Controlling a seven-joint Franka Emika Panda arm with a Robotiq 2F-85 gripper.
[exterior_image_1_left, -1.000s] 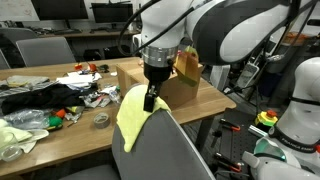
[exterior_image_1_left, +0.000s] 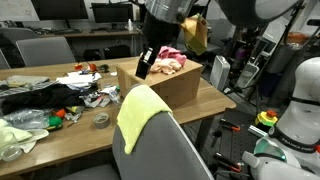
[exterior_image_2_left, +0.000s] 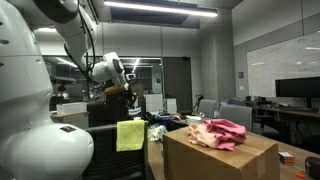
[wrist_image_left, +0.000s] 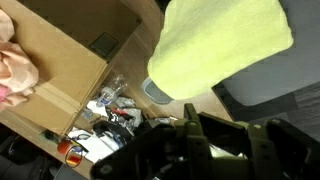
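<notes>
A pale yellow cloth (exterior_image_1_left: 140, 112) hangs over the top of the grey chair back (exterior_image_1_left: 168, 150). The wrist view shows that cloth (wrist_image_left: 215, 45) spread beyond my fingers, and in exterior view 2 the cloth (exterior_image_2_left: 130, 135) hangs down in front. Clear of the cloth, my gripper (exterior_image_1_left: 143, 68) is raised above the chair top. It is shut, and nothing shows between its fingers. The dark fingers lie along the lower part of the wrist view.
A closed cardboard box (exterior_image_1_left: 172, 85) with pink cloth (exterior_image_1_left: 168, 62) on top stands on the wooden table behind the chair. Another yellow-green cloth (exterior_image_1_left: 22, 135), a tape roll (exterior_image_1_left: 101, 120) and assorted clutter lie to the left. Part of the table's front is bare.
My gripper has risen from beside the cloth at the chair top and now stands apart from it. The yellow cloth stays draped over the chair back.
</notes>
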